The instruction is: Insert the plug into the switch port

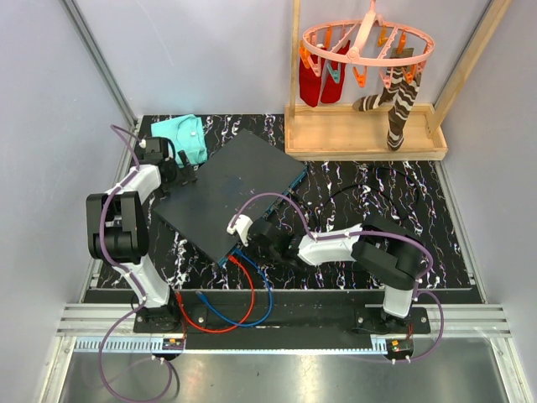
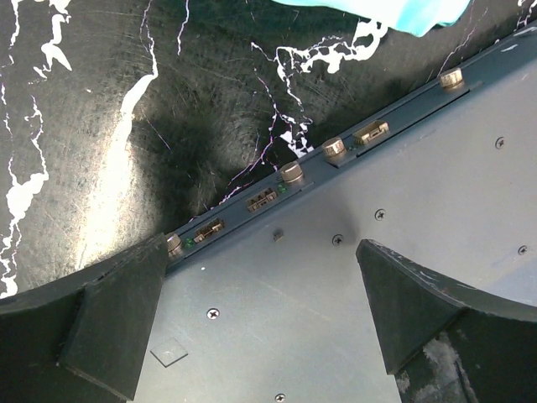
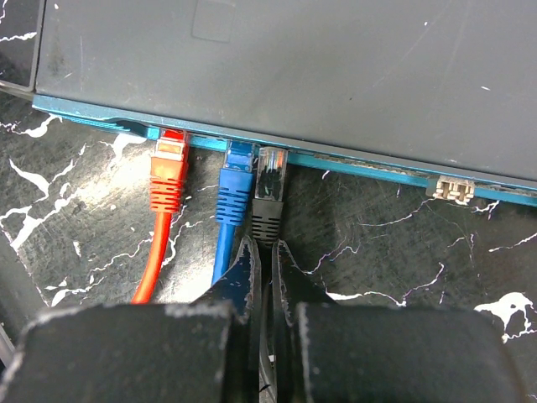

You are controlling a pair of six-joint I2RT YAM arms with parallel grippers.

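Note:
The dark flat switch (image 1: 231,185) lies at an angle on the table. In the right wrist view, a black plug (image 3: 269,186) with a clear head points at the switch's port edge (image 3: 336,164), just right of the blue plug (image 3: 234,189). Much of its clear head shows outside the edge; whether the tip is inside a port cannot be told. My right gripper is shut on the cable right behind the plug's boot. Over the switch's opposite edge, my left gripper stands open, nothing between its fingers.
A red plug (image 3: 168,172) sits at the same edge, left of the blue one. A turquoise cloth (image 1: 183,137) lies behind the switch. At the back right stands a wooden rack (image 1: 361,138) with hanging socks. A black cable (image 1: 369,186) curls across the table's right.

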